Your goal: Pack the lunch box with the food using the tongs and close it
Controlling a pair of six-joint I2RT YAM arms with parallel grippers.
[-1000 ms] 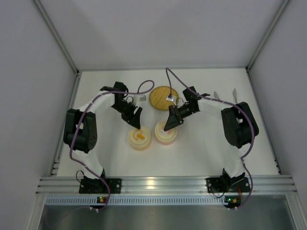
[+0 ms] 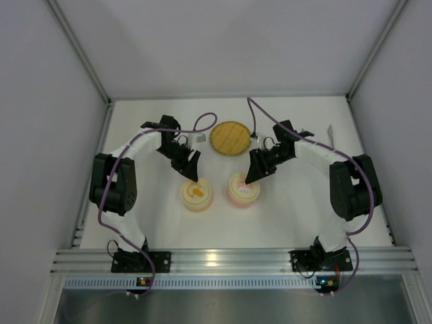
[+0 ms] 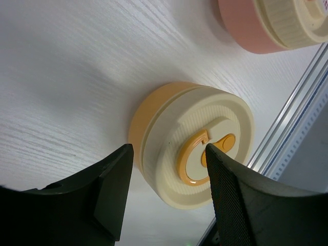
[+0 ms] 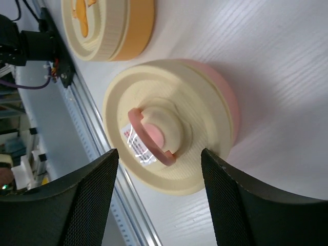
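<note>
A round lunch box with cream lid and orange latch [image 2: 196, 195] lies on the white table, with my left gripper just over it, fingers apart and nothing seen held. A second, pink box with cream lid and pink latch [image 2: 243, 192] lies to its right. My right gripper is over this box, its fingers apart either side of the pink latch; whether they touch the lid is unclear.
A round yellow wooden board [image 2: 230, 138] lies behind the boxes. A knife-like silver item [image 2: 331, 135] lies at the back right. The front rail [image 2: 202, 256] borders the table; the left side is mostly clear.
My right gripper and the pink box have shifted to the right. The left arm and orange box look unmoved.
</note>
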